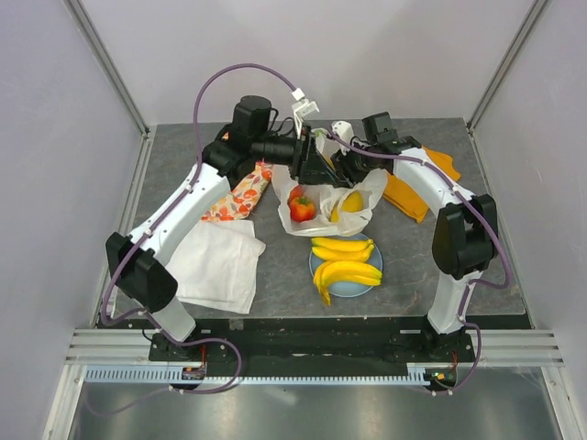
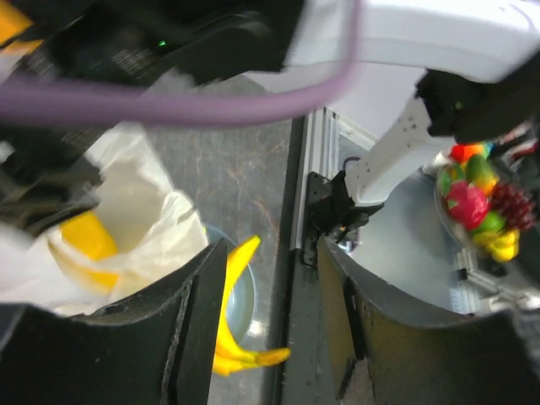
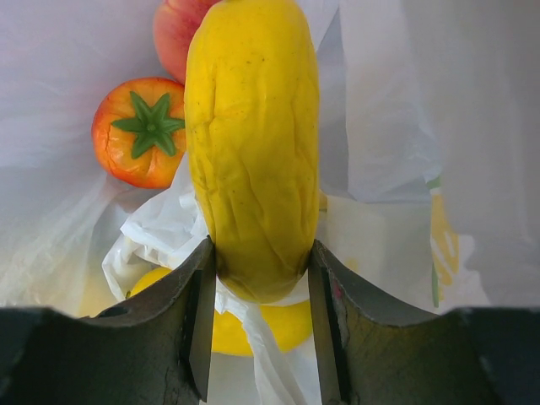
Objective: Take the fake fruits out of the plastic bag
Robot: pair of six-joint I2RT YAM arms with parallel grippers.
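Note:
The white plastic bag (image 1: pixel 371 190) lies open at the middle of the table. My right gripper is shut on one end of a long yellow fruit (image 3: pixel 251 126), held above the bag's contents. Close beside it in the top view, my left gripper (image 1: pixel 328 170) partly hides that fruit. In the left wrist view its fingers (image 2: pixel 202 308) stand apart, with nothing seen gripped. Inside the bag are a red-orange fruit with a green top (image 3: pixel 126 143), a peach (image 3: pixel 175 35) and more yellow fruit (image 3: pixel 287 325), partly under folded plastic.
Bananas (image 1: pixel 348 272) rest on a blue plate (image 1: pixel 353 291) in front of the bag. A white cloth (image 1: pixel 215 266) and a patterned cloth (image 1: pixel 240 197) lie left, an orange cloth (image 1: pixel 404 195) right. Both arms crowd together over the bag.

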